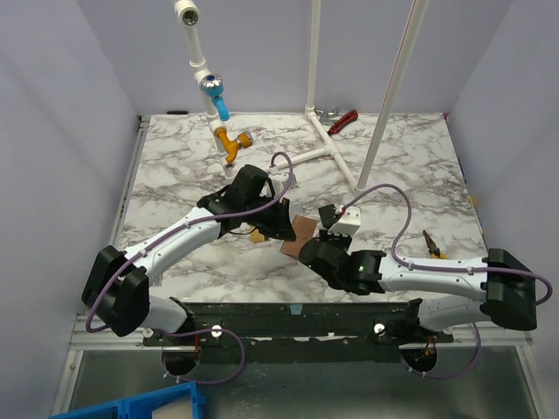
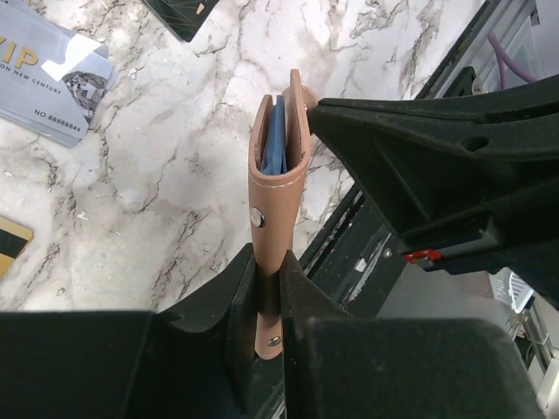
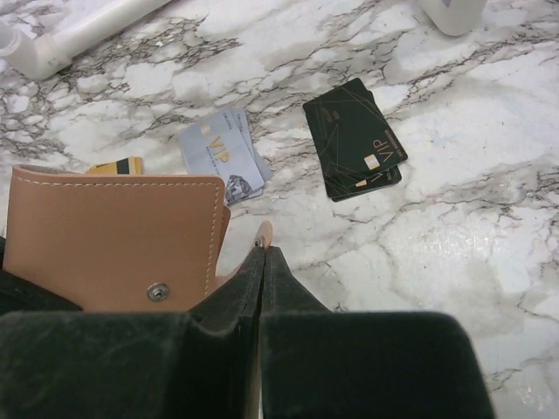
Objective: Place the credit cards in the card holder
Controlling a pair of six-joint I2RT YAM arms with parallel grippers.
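Note:
My left gripper is shut on a tan leather card holder (image 2: pixel 278 209), held upright with a blue insert (image 2: pixel 274 140) between its flaps. The holder's face with a snap (image 3: pixel 113 236) fills the lower left of the right wrist view. My right gripper is shut beside the holder's right edge; whether a flap tip is between its fingertips is hard to tell. Silver VIP cards (image 3: pixel 218 153), black cards (image 3: pixel 354 135) and gold cards (image 3: pixel 113 167) lie on the table behind.
A white pipe frame (image 1: pixel 327 148) with uprights stands at the back, and a faucet model (image 1: pixel 227 140) at back left. Red-handled pliers (image 1: pixel 343 120) lie at the back. Another tool (image 1: pixel 434 249) is at the right. The marble table's right half is mostly clear.

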